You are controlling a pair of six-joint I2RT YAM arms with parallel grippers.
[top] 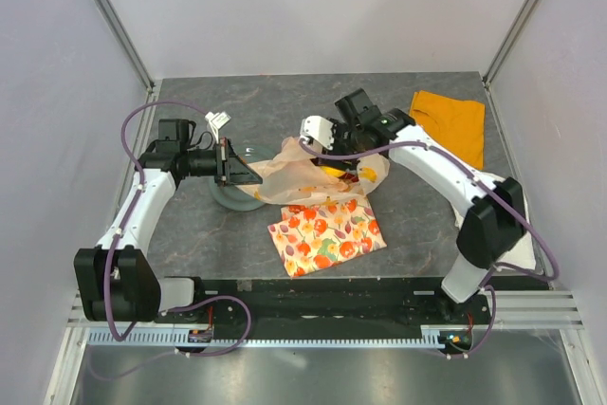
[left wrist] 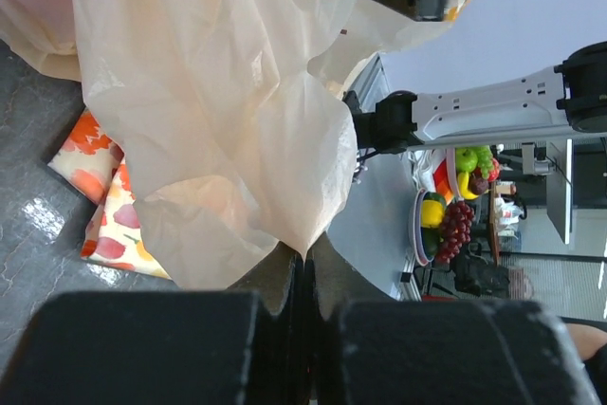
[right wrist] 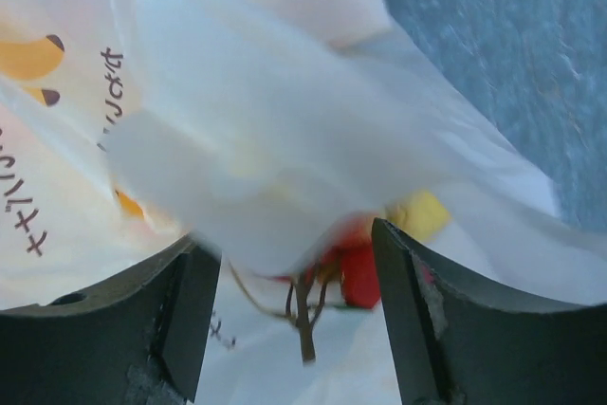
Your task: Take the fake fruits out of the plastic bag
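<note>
The pale plastic bag (top: 289, 177) stretches across the middle, yellow and red fruit (right wrist: 358, 277) showing inside it. My left gripper (top: 242, 173) is shut on the bag's end, pinched at its fingertips in the left wrist view. My right gripper (top: 337, 154) is over the bag's right part; in the right wrist view its fingers stand part open around the bag opening, with blurred plastic and fruit between and beyond them.
A teal plate (top: 232, 196) lies behind the left gripper. A flowered cloth (top: 322, 244) lies in front, an orange cloth (top: 450, 120) at back right, a white cloth (top: 517, 244) at the right edge.
</note>
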